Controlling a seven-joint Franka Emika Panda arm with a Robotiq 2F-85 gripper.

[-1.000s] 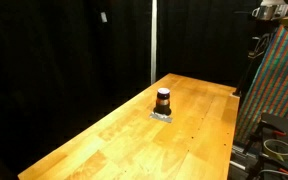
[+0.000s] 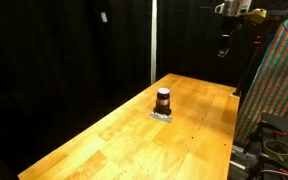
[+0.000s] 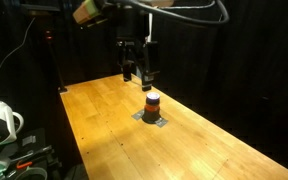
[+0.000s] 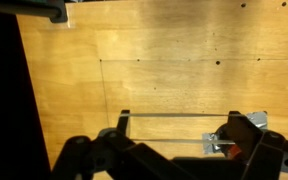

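Observation:
A dark, cup-like object (image 2: 163, 100) with a pale top stands upright on the wooden table (image 2: 114, 135). In exterior view 2 the object (image 3: 152, 104) shows a reddish band and sits on grey tape (image 3: 162, 122). My gripper is open in the wrist view, its fingers wide apart with bare wood between and beyond them. The right finger hides most of the object there; grey tape (image 4: 256, 119) shows beside it. In exterior view 1 the gripper (image 2: 224, 46) hangs high over the table's far right, well apart from the object.
Black curtains (image 2: 64, 60) line the long side and the back. Cables and dark equipment (image 2: 276, 145) stand off the table's right edge. A dark bar (image 4: 29, 9) crosses the wrist view's top left. Most of the tabletop is clear.
The arm and gripper have moved left in exterior view 1, from the upper right corner to above the table's far right part. The cup-like object has not moved.

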